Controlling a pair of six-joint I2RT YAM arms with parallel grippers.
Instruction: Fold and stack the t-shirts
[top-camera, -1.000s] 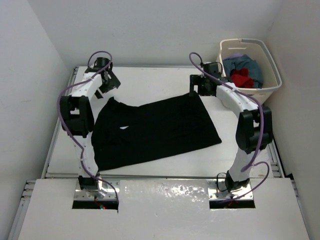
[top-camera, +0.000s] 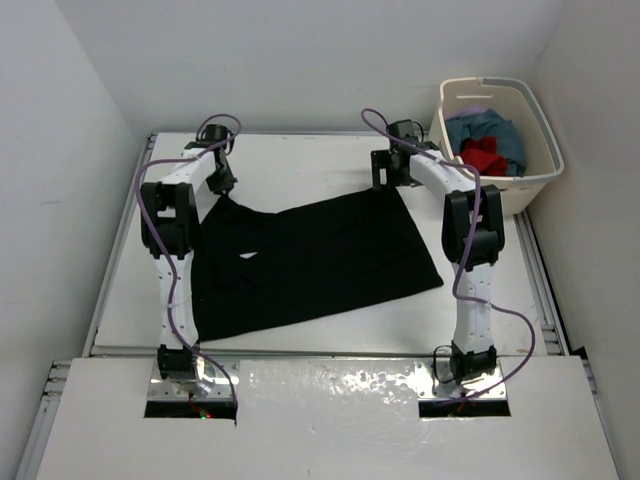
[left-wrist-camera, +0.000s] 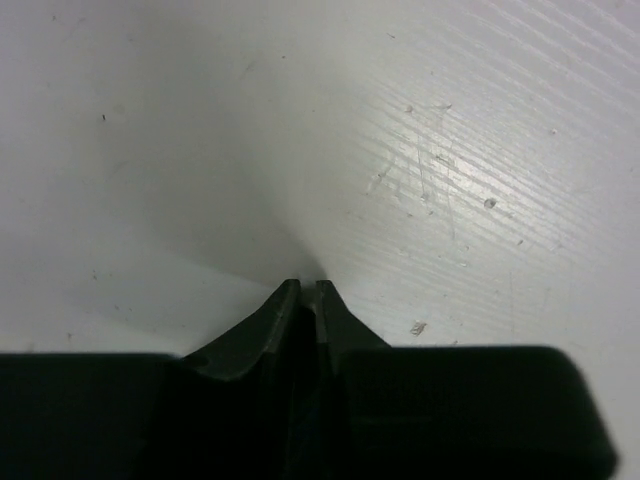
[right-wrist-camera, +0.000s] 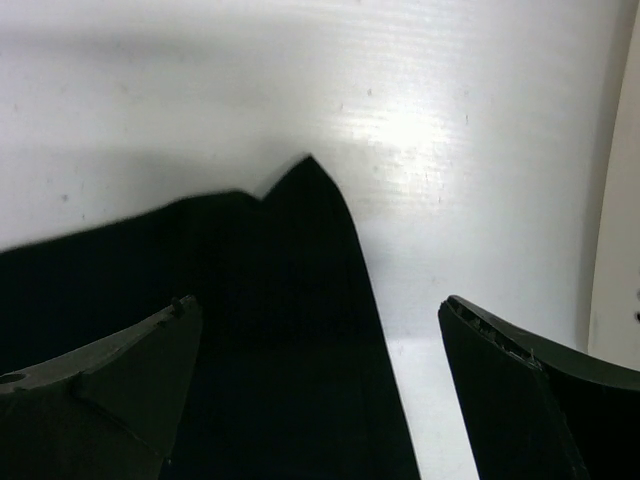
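A black T-shirt (top-camera: 315, 255) lies spread on the white table, with a small white patch near its left. My left gripper (top-camera: 222, 188) is at its top-left corner; in the left wrist view its fingertips (left-wrist-camera: 292, 290) are nearly together at the table, with dark cloth seeming to sit between them, hard to make out. My right gripper (top-camera: 393, 170) hangs open over the top-right corner; in the right wrist view that corner (right-wrist-camera: 300, 220) lies between and beyond the spread fingers.
A white basket (top-camera: 535, 175) with teal and red clothing stands at the back right, close beside my right arm. Bare table (top-camera: 295, 165) lies behind and in front of the shirt.
My left gripper has moved right and down to the shirt's corner and its fingers have drawn together. My right gripper has shifted slightly left over the right corner, staying open.
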